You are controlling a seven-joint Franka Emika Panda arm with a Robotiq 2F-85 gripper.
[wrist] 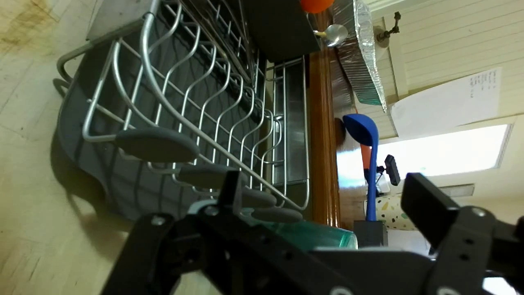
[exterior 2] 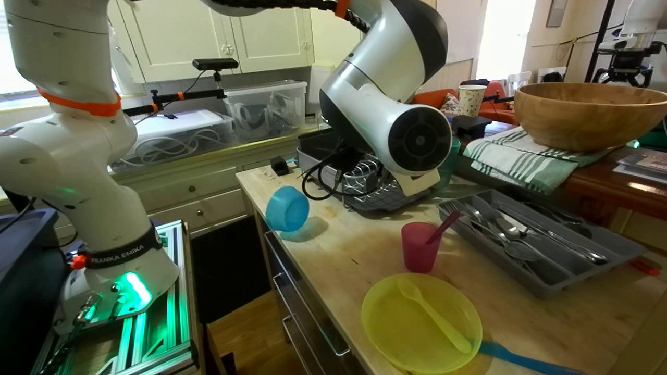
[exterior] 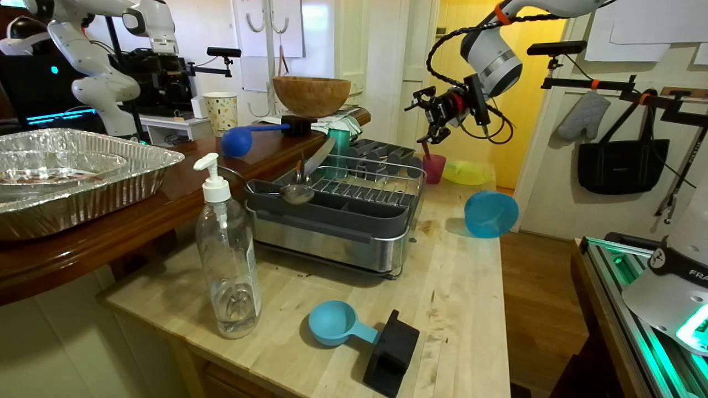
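In exterior view 1, a blue bowl [exterior: 491, 214] is tipped on its side at the counter's aisle-side edge. In exterior view 2 the bowl [exterior 2: 287, 208] is also tilted, with a shadow beside it; whether it rests fully on the wood I cannot tell. My gripper [exterior: 421, 120] is up in the air beyond the dish rack [exterior: 358, 186], well away from the bowl. In the wrist view, the gripper has its fingers wide apart and nothing held between them. The rack's wires [wrist: 196, 93] and a green cup [wrist: 314, 234] lie beyond it.
A pink cup [exterior 2: 420, 249], a yellow plate [exterior 2: 381, 325] with a spoon and a grey cutlery tray [exterior 2: 563, 284] occupy one end of the counter. A soap bottle [exterior: 229, 278] and light-blue scoop [exterior: 333, 323] are at the other. Bare wood lies beside the rack.
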